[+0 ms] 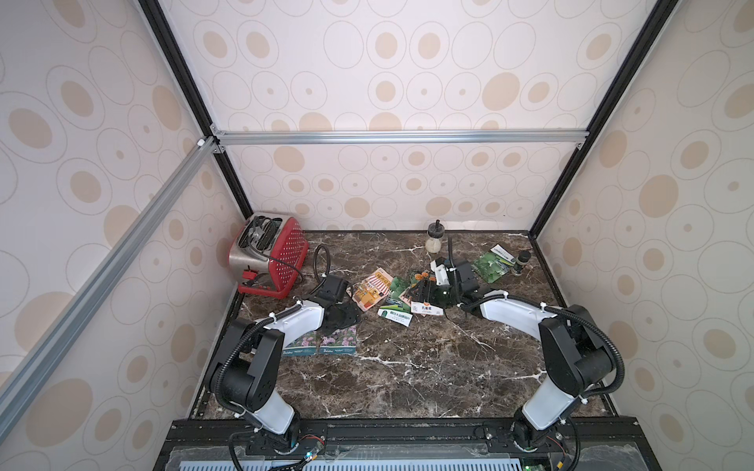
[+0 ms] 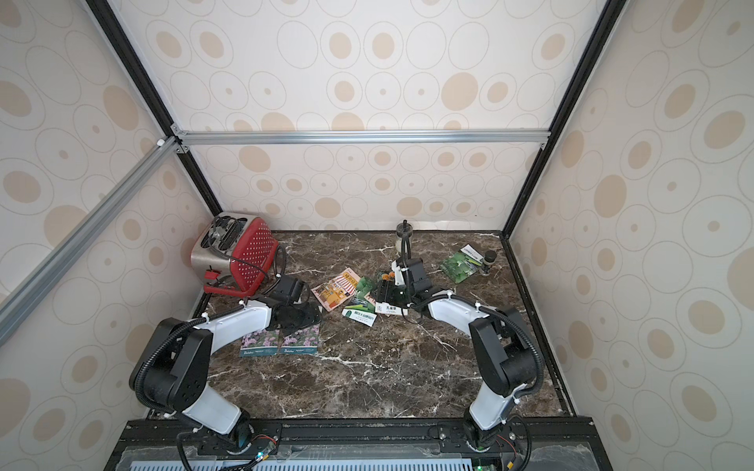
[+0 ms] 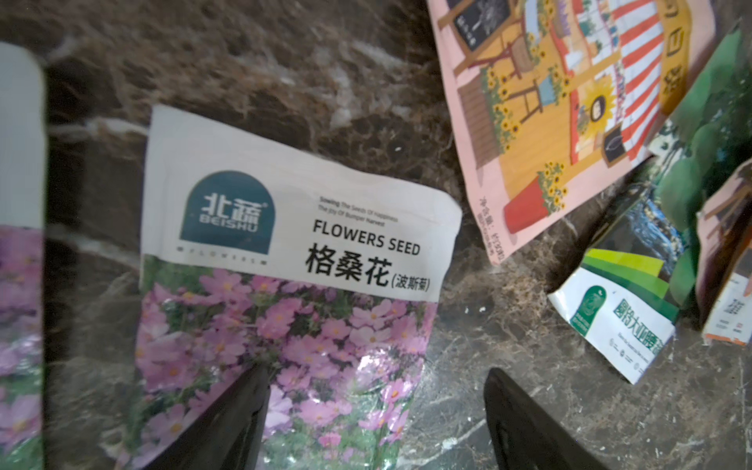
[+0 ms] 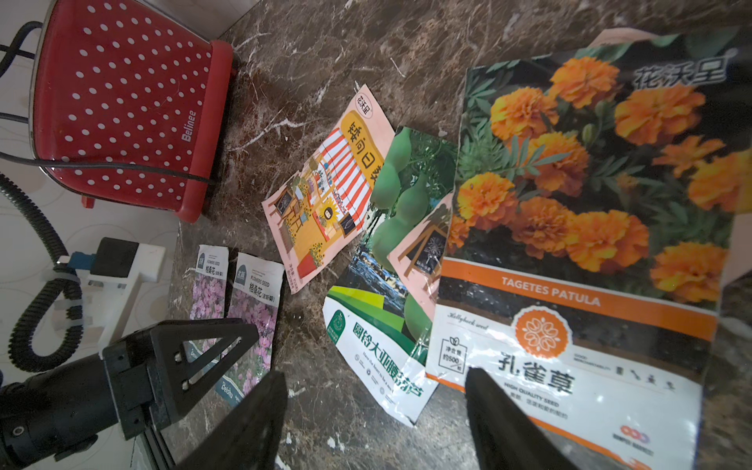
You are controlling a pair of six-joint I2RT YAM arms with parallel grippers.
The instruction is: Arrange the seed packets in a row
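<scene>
Two pink flower packets lie side by side at the left, the nearer-to-middle flower packet [image 3: 290,313] beneath my open left gripper. Up and to its right is the orange-and-pink sunflower packet [image 4: 333,188]. Beside that, a green gourd packet [image 4: 384,344] is partly covered by the orange marigold packet [image 4: 579,235] and a pink-edged packet [image 4: 423,254]. Over these overlapping packets my right gripper hangs open, nothing between its fingers. Another green packet [image 1: 491,267] rests at the back right.
A red toaster [image 1: 271,255] stands at the back left. One dark-topped jar [image 1: 434,237] is at the back, and a small dark jar [image 1: 521,262] sits beside the back-right packet. The front of the table [image 1: 392,384] is bare.
</scene>
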